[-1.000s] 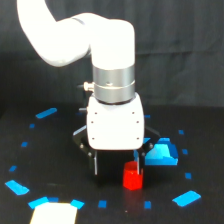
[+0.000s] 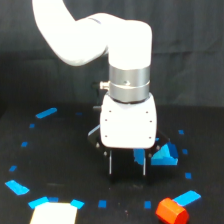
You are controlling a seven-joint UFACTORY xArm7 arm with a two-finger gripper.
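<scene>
My white gripper [image 2: 127,168] hangs over the middle of the dark table, pointing down. Its two thin fingers stand well apart, so it is open, and dark background shows between them, with a bit of blue by the right finger. A red cylinder with an orange end [image 2: 172,211] lies at the front right, clear of the gripper and close to the bottom edge of the view. Behind and to the right of the fingers sits a blue object [image 2: 164,154], partly covered by the gripper.
A cream block [image 2: 53,214] is at the front left, partly cut off by the view's edge. Flat blue markers, such as a blue strip [image 2: 187,198], are scattered over the table. Around the gripper the dark surface looks mostly clear.
The red cylinder was upright beneath the gripper, by its right finger; now it lies apart at the front right. My gripper has shifted slightly to the right.
</scene>
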